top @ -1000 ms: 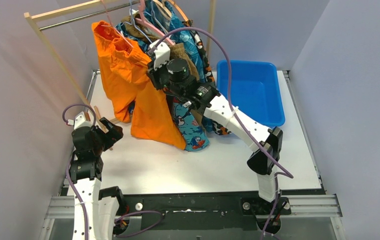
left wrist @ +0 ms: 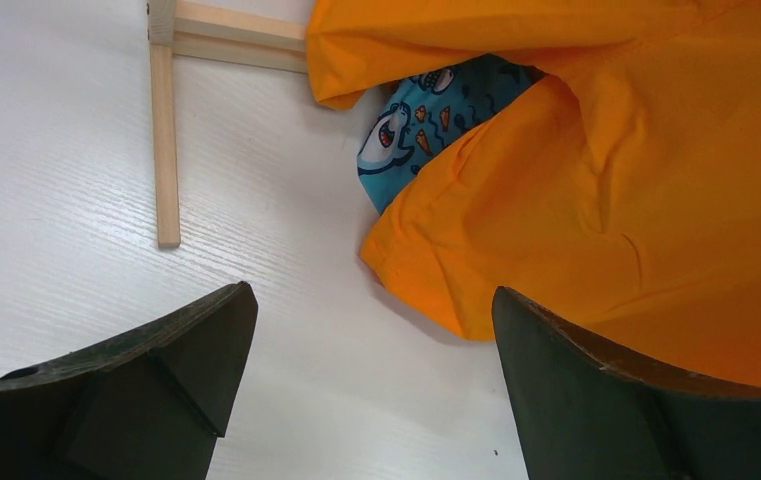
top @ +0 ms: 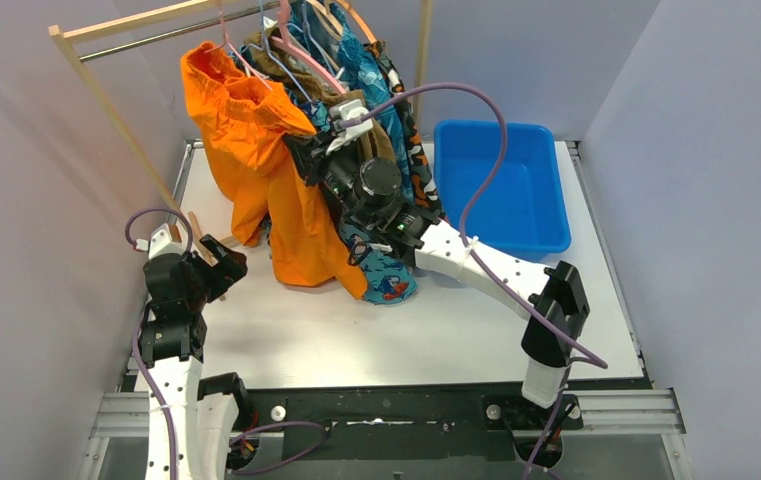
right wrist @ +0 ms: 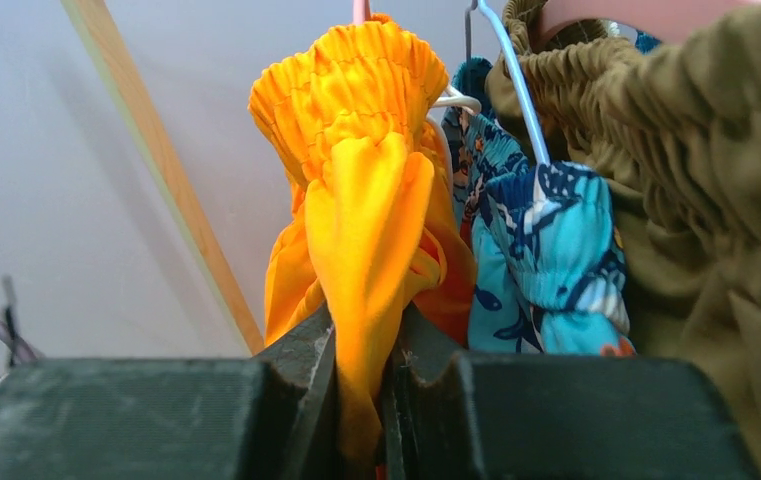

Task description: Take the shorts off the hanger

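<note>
Orange shorts (top: 246, 150) hang at the left end of the rack on a pink hanger (top: 246, 65). In the right wrist view their gathered waistband (right wrist: 351, 85) is still around the hanger, whose pink stem shows above it. My right gripper (top: 301, 155) is shut on a bunched fold of the orange cloth, below the waistband at its right side. Low on the left, my left gripper stands open and apart from the shorts, with bare table between its fingers. The orange leg lies beyond its right finger (left wrist: 596, 400).
Patterned blue shorts (right wrist: 556, 260) and brown shorts (right wrist: 696, 180) hang close on the right. A blue bin (top: 501, 185) stands at the right. The rack's wooden foot (left wrist: 166, 150) is near the left gripper. The front table is clear.
My right gripper has turned and shifted slightly, keeping its hold on the orange cloth. The pink hanger has swung a little and the shorts' waist has bunched. The left arm is still.
</note>
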